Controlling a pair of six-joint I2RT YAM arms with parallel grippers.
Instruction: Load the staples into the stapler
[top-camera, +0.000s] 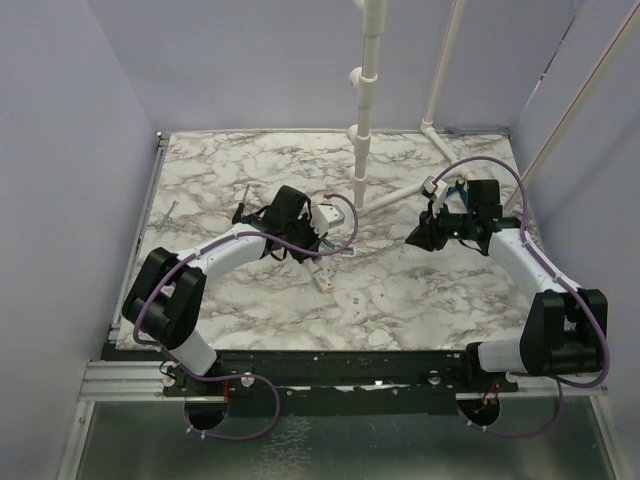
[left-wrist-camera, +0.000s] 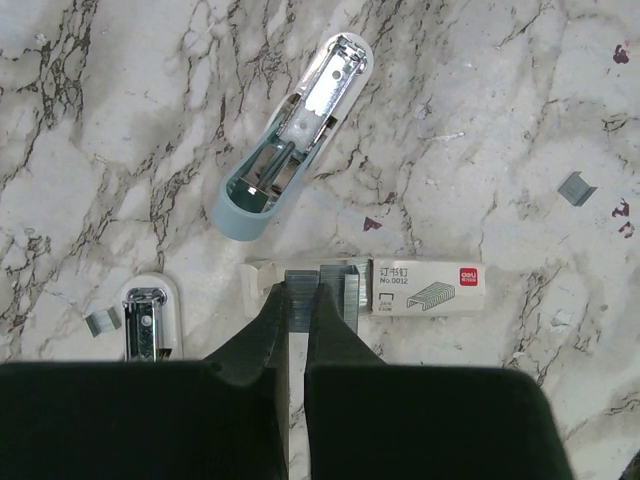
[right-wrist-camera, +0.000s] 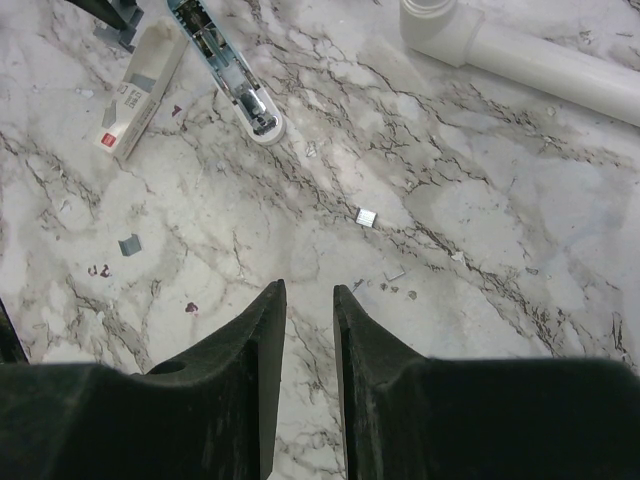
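In the left wrist view my left gripper is shut on grey staple strips, held over the staple box (left-wrist-camera: 426, 287), whose open tray lies beside its printed sleeve. The pale-blue stapler (left-wrist-camera: 241, 213) lies open above the box in that view, its metal channel showing; a second white stapler part (left-wrist-camera: 150, 290) lies at lower left. In the right wrist view my right gripper is part open with nothing between its fingers, apart from the box and stapler, over bare marble at the right of the table.
White pipes (right-wrist-camera: 540, 65) stand and lie at the table's back and right. A thin tool (top-camera: 170, 215) lies at the left. Small loose staple pieces (right-wrist-camera: 130, 245) are scattered about. The front middle of the table is mostly clear.
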